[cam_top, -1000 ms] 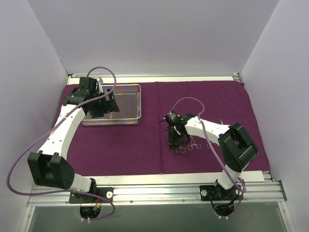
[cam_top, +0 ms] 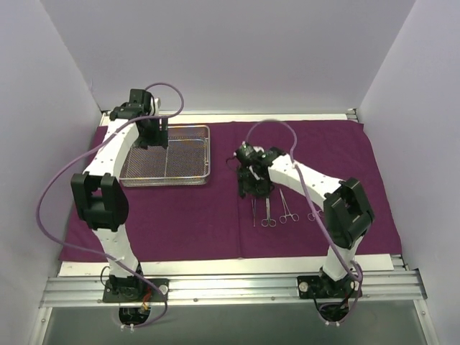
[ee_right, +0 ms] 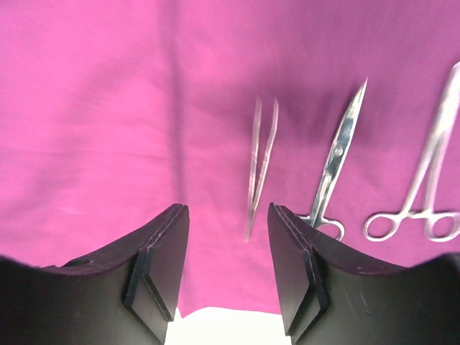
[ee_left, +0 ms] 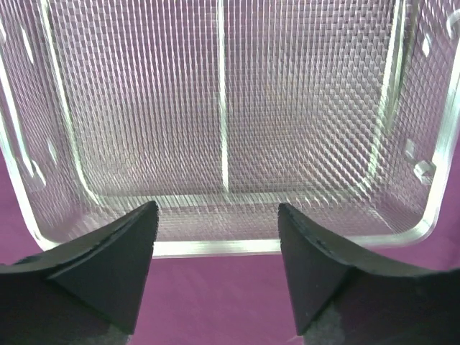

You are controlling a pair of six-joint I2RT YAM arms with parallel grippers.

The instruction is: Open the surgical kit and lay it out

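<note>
The wire mesh tray [cam_top: 187, 165] lies at the back left of the cloth, looking empty in the left wrist view. My left gripper is open over its rim [ee_left: 201, 248], nothing between the fingers. My right gripper is open above the instruments at right, nothing held. Below it lie thin tweezers [ee_right: 254, 158] and scissors [ee_right: 338, 154], with a clamp-like ringed instrument [ee_right: 424, 165] further right. Another ringed instrument [cam_top: 312, 215] lies farther right in the top view, partly behind my right arm.
The purple cloth [cam_top: 180, 223] is clear at front left and back right. White table edges [cam_top: 201, 267] and pale walls border the workspace. Purple hoses loop over both arms.
My left arm has raised and shifted toward the back over the tray. My right gripper has moved back and slightly left, uncovering more of the instruments beneath it.
</note>
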